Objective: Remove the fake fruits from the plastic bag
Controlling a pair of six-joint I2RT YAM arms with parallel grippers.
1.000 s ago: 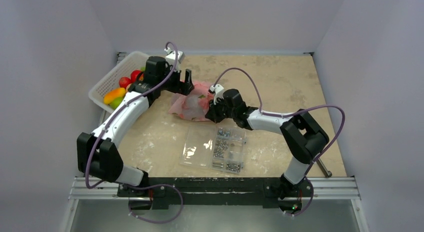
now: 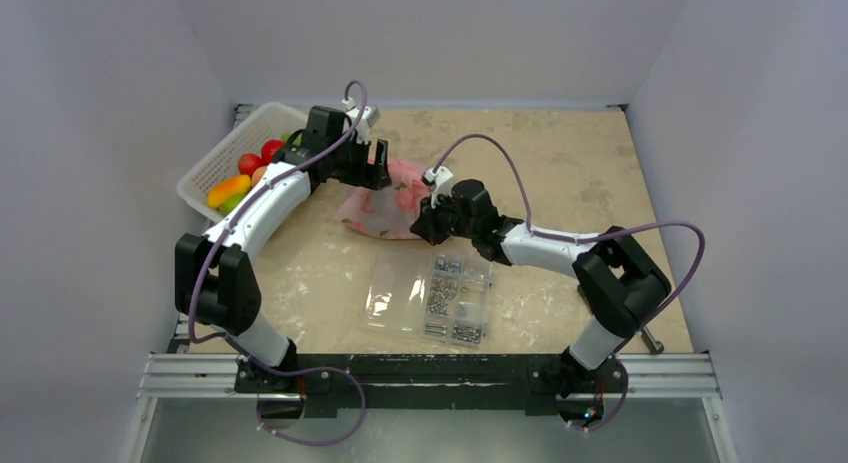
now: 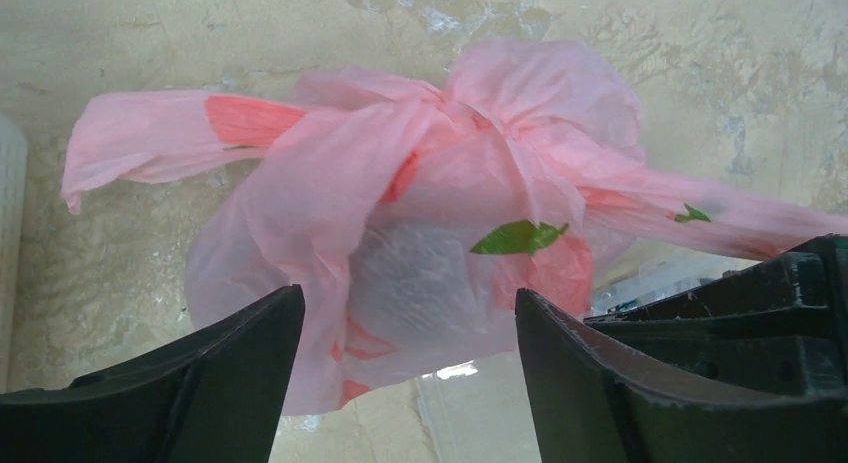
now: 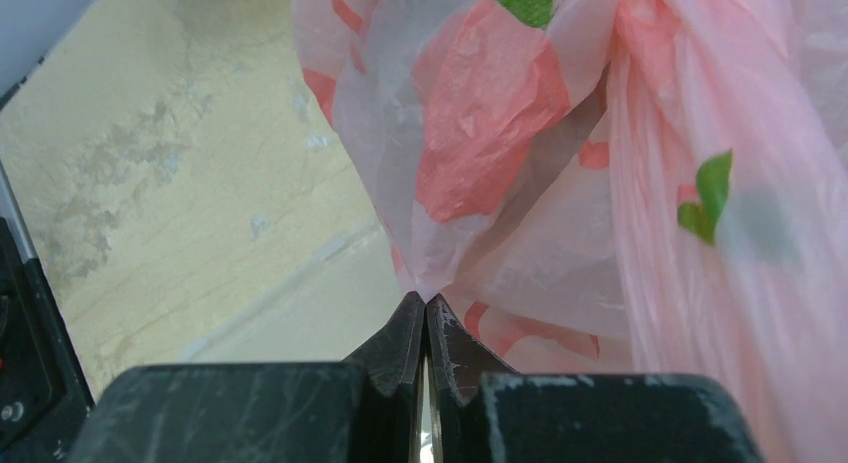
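The pink-and-white plastic bag (image 2: 385, 211) lies on the table between my grippers, its handle ends spread to both sides in the left wrist view. Its wall looks crumpled and cloudy; whether any fruit is inside cannot be made out. Over the bag, my left gripper is open, its fingers apart with no plastic pinched between them. My right gripper is shut at the bag's near right side, a thin fold of the plastic running into its fingertips. Fake fruits (image 2: 230, 189), red, orange, yellow and green, sit in the white basket (image 2: 203, 171).
In front of the bag lies a clear compartment box (image 2: 465, 303) full of small metal parts, its transparent lid (image 2: 393, 291) open to the left. A metal rod (image 2: 652, 341) rests at the front right edge. The table's right and back right are bare.
My left arm has shifted slightly right over the bag. The right gripper has moved slightly right, and the bag's folds have altered.
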